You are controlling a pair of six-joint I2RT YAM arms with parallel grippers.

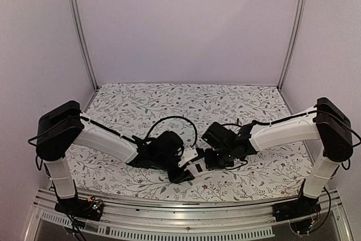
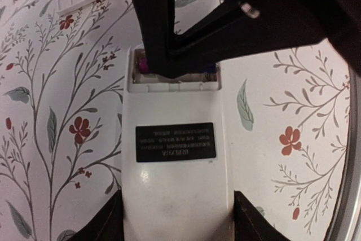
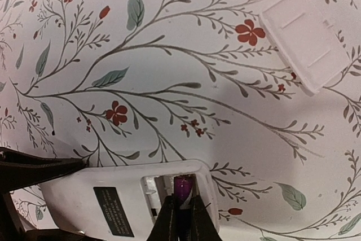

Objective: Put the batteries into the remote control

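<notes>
The white remote control [image 2: 172,184] lies back side up, its battery compartment [image 3: 151,185] uncovered. My left gripper is shut on the remote's sides, at the end away from the compartment. In the right wrist view a purple battery [image 3: 183,186] lies crosswise in the compartment, one end in view. My right gripper is shut on it. How deep the battery sits is hidden by the fingers. In the left wrist view a right finger [image 2: 163,60] covers the compartment's middle, with magenta and dark blue bits visible at either side.
The white battery cover [image 3: 307,40] lies loose on the flower-patterned table, apart from the remote. A small dark thing [image 1: 237,121] shows behind the right arm; what it is, I cannot tell. The back of the table is clear.
</notes>
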